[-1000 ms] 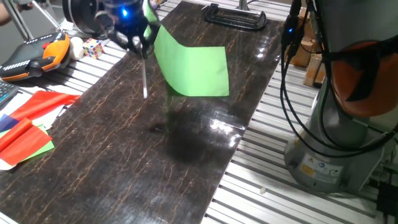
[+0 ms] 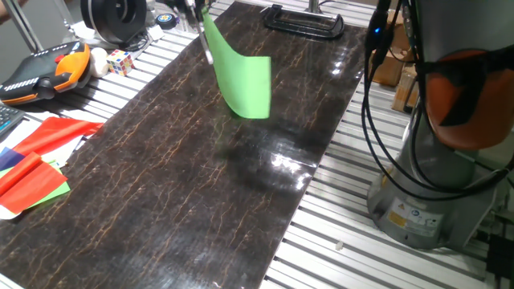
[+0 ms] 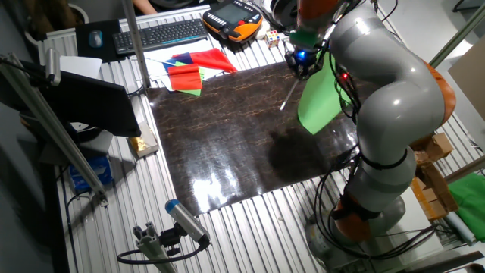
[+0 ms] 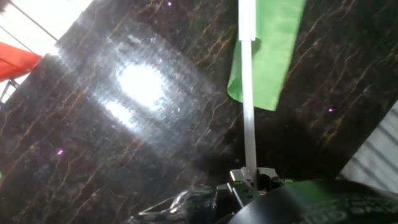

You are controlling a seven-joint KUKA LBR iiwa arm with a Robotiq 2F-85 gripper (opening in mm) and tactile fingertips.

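Observation:
In the wrist view my gripper is shut on a thin white stick (image 4: 249,118). The stick runs up the picture and gets thicker near the top, where a curled green sheet (image 4: 273,56) lies along it. From exterior view 2, the gripper (image 3: 301,70) hangs above the far side of the dark table, with a bare stick end pointing down and the green sheet (image 3: 320,102) hanging beside it. In exterior view 1 the sheet (image 2: 245,84) droops above the tabletop; the gripper is mostly cut off by the top edge.
Red, blue and green flags (image 2: 36,172) lie beyond the dark table's (image 2: 152,177) left edge. A teach pendant (image 2: 48,72) and a puzzle cube (image 2: 120,63) are near it. A black clamp-like handle (image 2: 303,22) sits at the far end. Most of the tabletop is clear.
In exterior view 1 my gripper has risen toward the top edge, taking the stick up and slightly right. The green sheet has swung, its right edge now further left.

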